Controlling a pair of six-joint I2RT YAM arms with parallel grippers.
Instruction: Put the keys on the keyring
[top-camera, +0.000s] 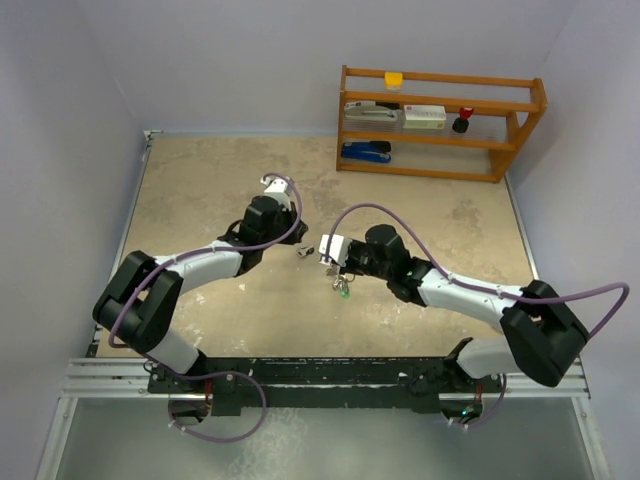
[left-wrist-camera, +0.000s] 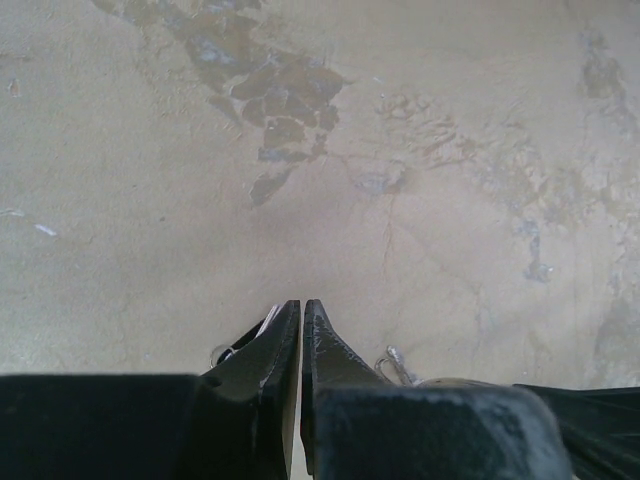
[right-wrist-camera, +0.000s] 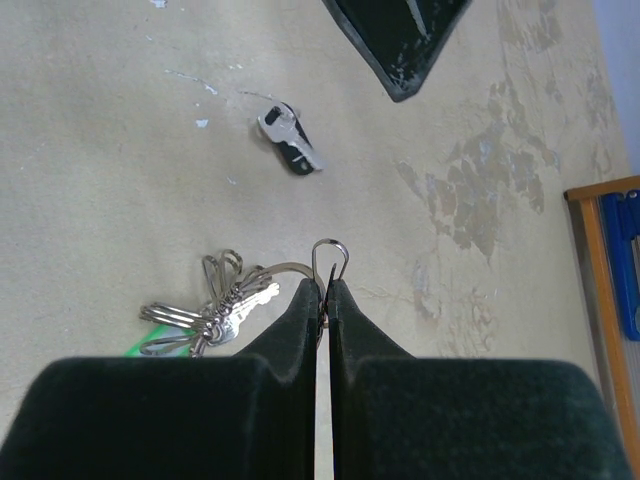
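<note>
A loose black-and-silver key (right-wrist-camera: 290, 138) lies on the table, also visible as a small key (top-camera: 306, 251) in the top view. Just behind it is my left gripper (top-camera: 302, 236), shut with nothing showing between its fingers; its dark tip (right-wrist-camera: 404, 92) appears at the top of the right wrist view. My right gripper is shut on the thin wire keyring (right-wrist-camera: 288, 267), whose bent end loops above the fingertips. Several silver keys (right-wrist-camera: 215, 322) and a green tag (right-wrist-camera: 150, 342) hang together at the ring's other side.
At the back right stands a wooden shelf (top-camera: 440, 137) holding a blue stapler (top-camera: 367, 152), a white box (top-camera: 424, 117) and other items. Table (top-camera: 200, 170) around the back left is clear. The two grippers are close together near the middle.
</note>
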